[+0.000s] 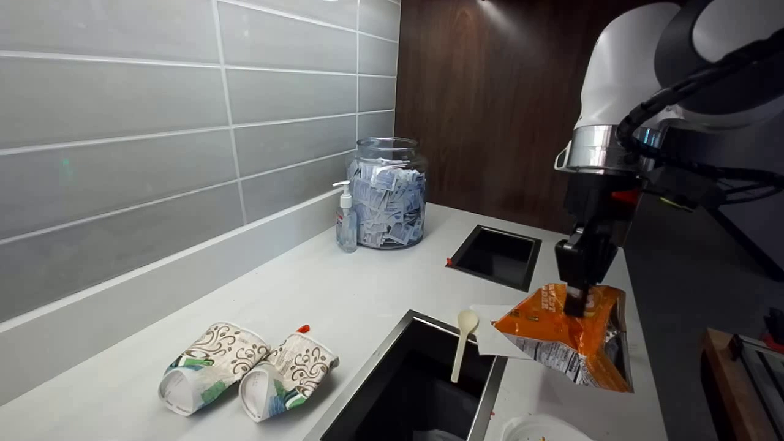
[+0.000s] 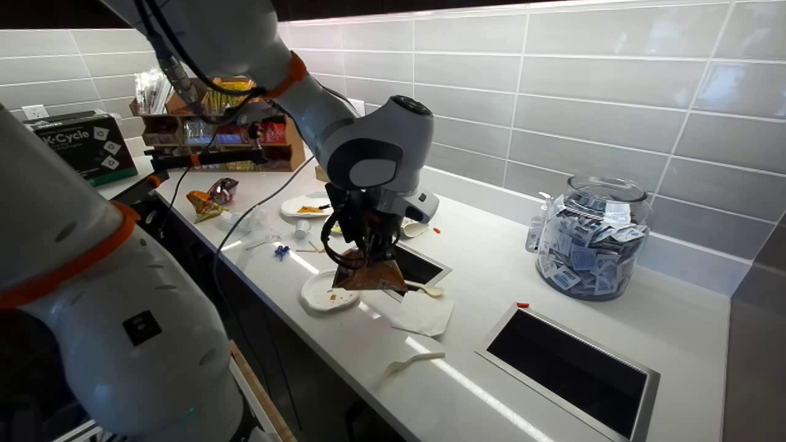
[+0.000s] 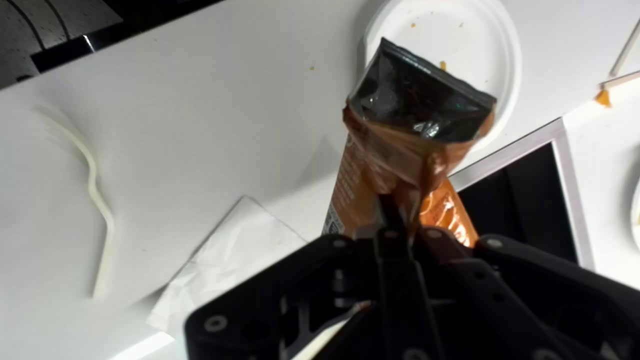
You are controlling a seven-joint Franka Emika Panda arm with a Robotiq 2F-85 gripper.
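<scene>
An orange chip bag [image 1: 566, 331], crumpled and torn open at one end, hangs from my gripper [image 1: 578, 305] above the counter. In the wrist view the fingers [image 3: 391, 210] pinch the middle of the bag [image 3: 360, 186]; its dark inner opening points away from them. Viewed from the second exterior camera, the bag [image 2: 372, 276] is held over the area between the white plate [image 2: 318, 292] and a napkin [image 2: 431, 313]. My gripper is shut, with the thin wrapper caught in it.
A framed dark opening [image 1: 419, 375] in the counter has a spoon [image 1: 462, 345] across its edge. Farther along lies a second opening [image 1: 500, 253]. Two crumpled paper cups [image 1: 217, 360], a large jar of packets [image 1: 389, 198] and a pump bottle [image 1: 346, 224] stand toward the wall.
</scene>
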